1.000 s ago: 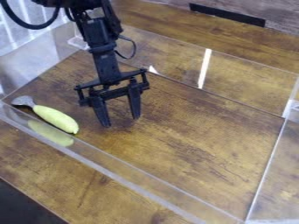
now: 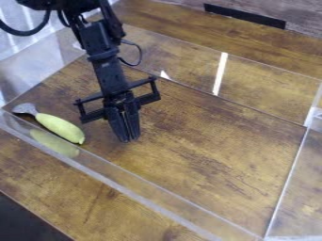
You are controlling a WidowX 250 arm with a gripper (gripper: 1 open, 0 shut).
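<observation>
My black gripper (image 2: pixel 126 127) points down just above the wooden floor, left of the middle of the clear-walled enclosure, its fingers drawn together with nothing visible between them. A pale yellow banana-like object (image 2: pixel 59 126) lies to its lower left against the near-left clear wall, apart from the gripper. A small dark and silvery piece (image 2: pixel 25 110) is at that object's upper end.
Clear panels (image 2: pixel 292 184) bound the wooden floor (image 2: pixel 220 151) on the right, back and front left. The floor to the gripper's right is free. Cables loop from the arm at the top left.
Compared with a second ago, the gripper is lower in the view and its fingers have come together. The yellow object has not moved.
</observation>
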